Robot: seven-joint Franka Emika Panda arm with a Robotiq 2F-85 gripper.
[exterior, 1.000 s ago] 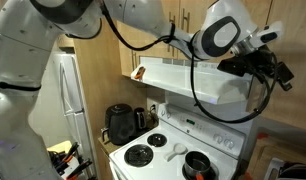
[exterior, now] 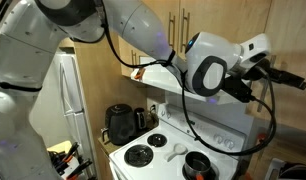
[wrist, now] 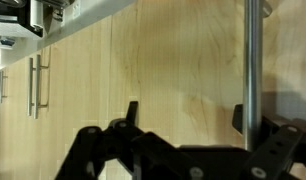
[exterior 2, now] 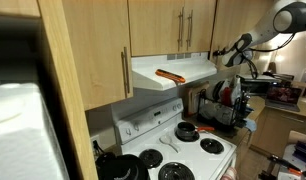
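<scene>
A metal bar handle [wrist: 253, 60] on the light wooden cabinet door [wrist: 183, 50] runs lengthwise at the right of the wrist view. My gripper is open, its black fingers spread wide in front of the door. The handle passes by the right finger [wrist: 238, 119], overlapping it on the outer side; whether they touch, I cannot tell. Between the fingers only bare wood shows. In exterior view 1 the dark gripper [exterior: 287, 78] is up at the right, by the upper cabinets [exterior: 233, 22].
Below stands a white stove [exterior: 163, 140] with a dark pot [exterior: 198, 163] on it. The white range hood [exterior: 198, 88] juts out below the cabinets, an orange item [exterior 2: 171, 76] on it. A black appliance [exterior: 120, 123] stands left of the stove. More handles [wrist: 34, 85] show farther left.
The arm's forearm and wrist have swung lower in exterior view 1, and the gripper has shifted slightly right and down. The stove and counter things look unchanged.
</scene>
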